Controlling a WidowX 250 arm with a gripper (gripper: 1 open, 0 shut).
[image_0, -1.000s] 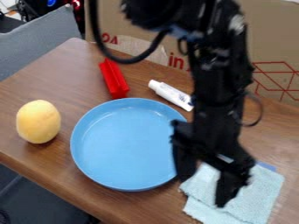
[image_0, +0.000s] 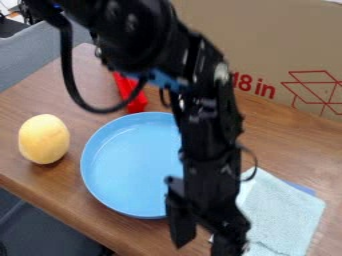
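My black gripper (image_0: 203, 228) is low at the front, between the blue plate (image_0: 123, 168) and the pale cloth (image_0: 281, 215), with its fingers open and nothing seen between them. The plate is empty where visible, its right part hidden by my arm. The cloth lies at the right front, partly behind the gripper. A yellow potato-like object (image_0: 44, 138) sits left of the plate, and a red object (image_0: 128, 90) behind it is partly hidden by my arm.
A cardboard box (image_0: 283, 45) stands along the back of the wooden table (image_0: 60, 95). The left back of the table has free room; the table's edge runs along the lower left.
My arm has shifted left and the gripper has moved left and down toward the front edge. The arm now covers the white tube and more of the red object.
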